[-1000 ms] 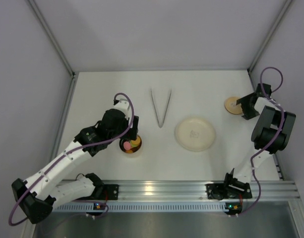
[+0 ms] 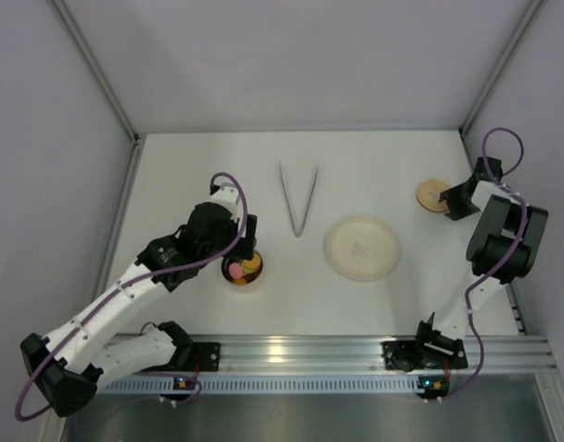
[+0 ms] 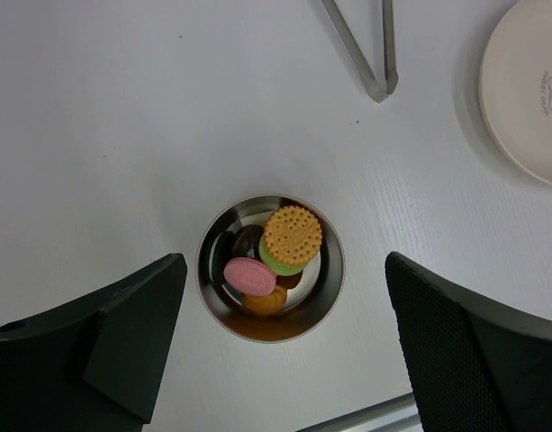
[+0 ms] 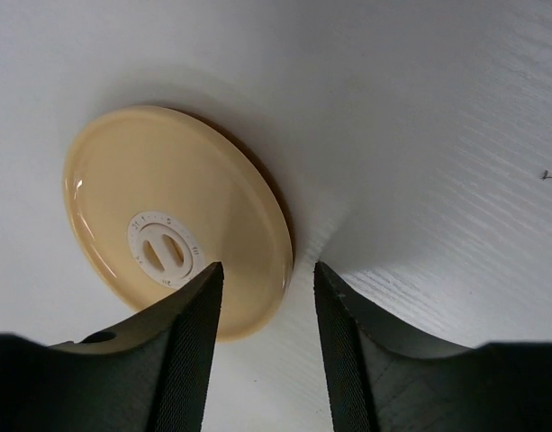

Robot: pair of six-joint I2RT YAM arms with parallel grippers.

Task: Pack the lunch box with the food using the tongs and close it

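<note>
A round tan lid [image 2: 431,194] lies at the table's right side. My right gripper is low at its rim, fingers parted, the lid's edge near the gap between the tips; I cannot tell whether they touch it. My left gripper stands open above a steel bowl [image 3: 221,301] holding several food pieces: a cracker [image 3: 292,236], a pink piece [image 3: 248,276] and others. A cream plate [image 2: 361,249] lies in the middle right of the table.
Metal tongs [image 2: 297,223] lie at the middle back, left of the plate. The back left of the table [image 2: 194,161] is clear. Metal rails border the front edge.
My right arm has shifted very slightly near the lid. The left arm, bowl, plate and tongs look unchanged.
</note>
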